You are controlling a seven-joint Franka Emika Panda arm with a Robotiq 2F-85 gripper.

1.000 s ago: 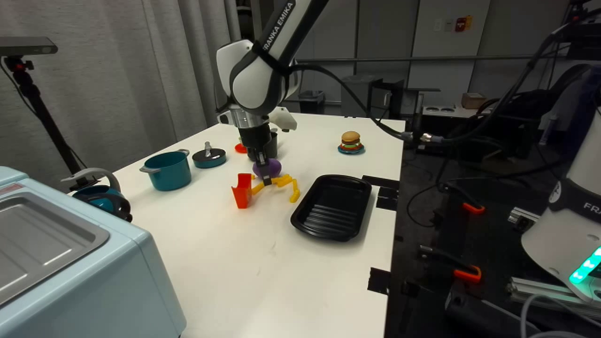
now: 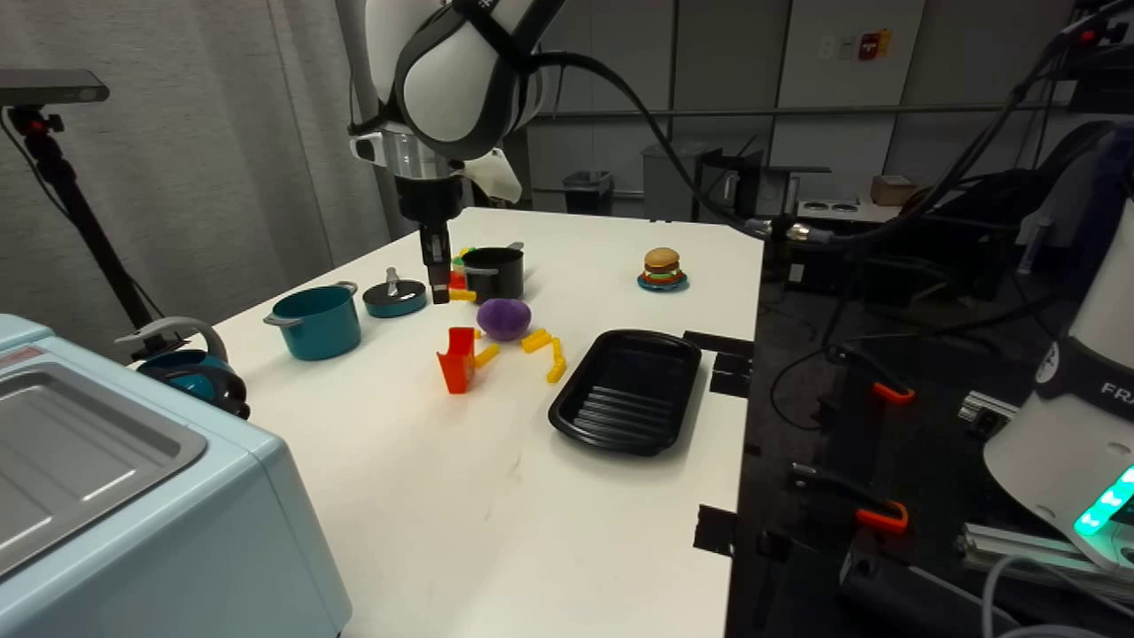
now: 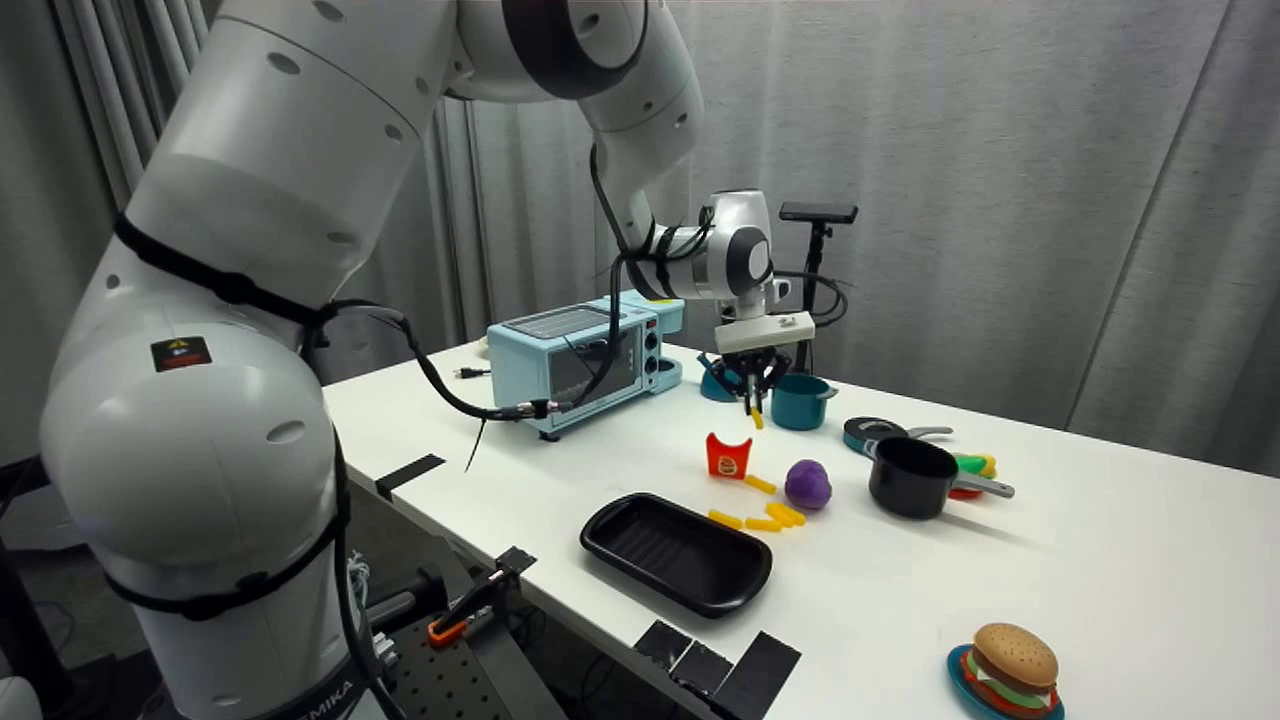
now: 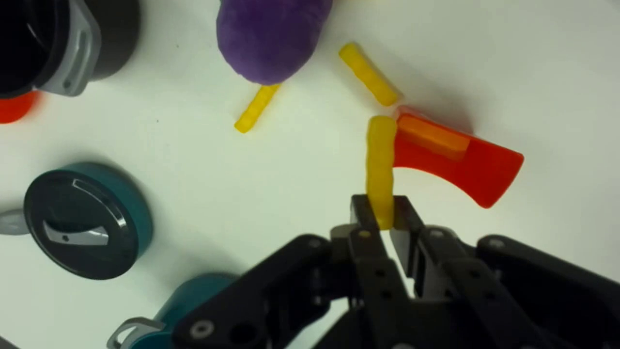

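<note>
My gripper is shut on one end of a yellow fry [image 4: 380, 157], whose free end sticks out past the fingertips. It hangs above the table, and in the wrist view the fry overlaps the edge of the red fry box [image 4: 485, 168]. That box [image 2: 457, 360] stands upright on the white table, apart from my gripper. An orange-looking strip shows within the box; what it is I cannot tell. Loose fries [image 3: 764, 524] lie near the purple toy [image 3: 807, 485], and one fry [image 4: 369, 74] rests close beside the box.
A black tray [image 2: 627, 393] lies toward the robot's side. Around my gripper stand a teal pot [image 2: 322, 322], a lidded pan [image 2: 394, 298] and a black pot [image 3: 914, 476]. The toaster oven [image 3: 588, 360] occupies one side; a toy burger [image 3: 1010, 672] sits far off.
My gripper has risen from among the fries and moved away from the tray, toward the lidded pan. A fry is now visible in its fingers. The box stays in place.
</note>
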